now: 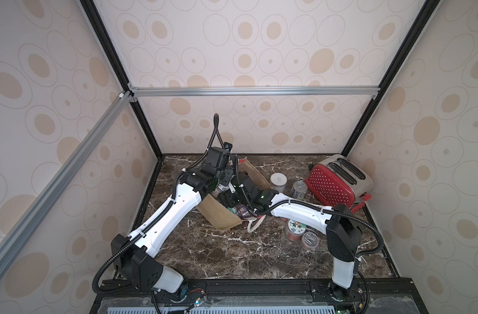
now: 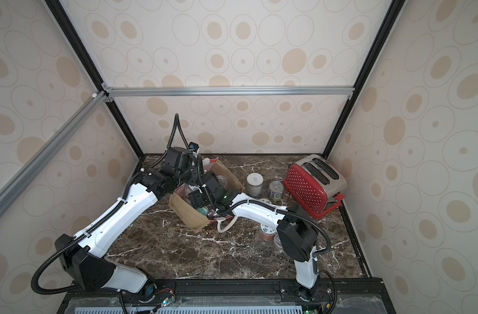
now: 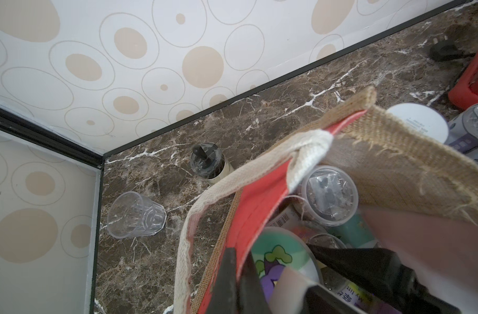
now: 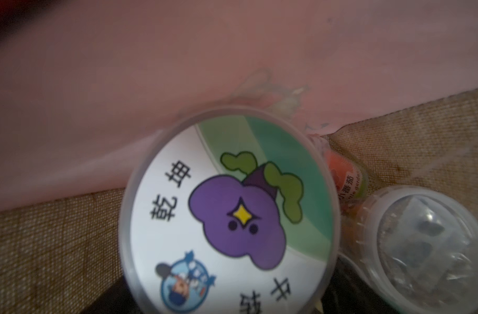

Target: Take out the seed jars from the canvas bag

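The canvas bag [image 1: 212, 214] lies mid-table, holding several jars. A lid with a purple vegetable [image 4: 233, 219] fills much of the right wrist view; a clear-lidded jar sits behind it. My left gripper is shut at the bag's red-lined edge and white handle; whether cloth is between its fingers is unclear. My right gripper [image 1: 229, 197] is inside the bag, black fingers round the purple-lid jar; whether they touch it I cannot tell.
Several jars [image 1: 278, 183] stand right of the bag, beside a red toaster [image 1: 330, 188]. A clear cup [image 3: 136, 214] lies left of it. The front left table is clear.
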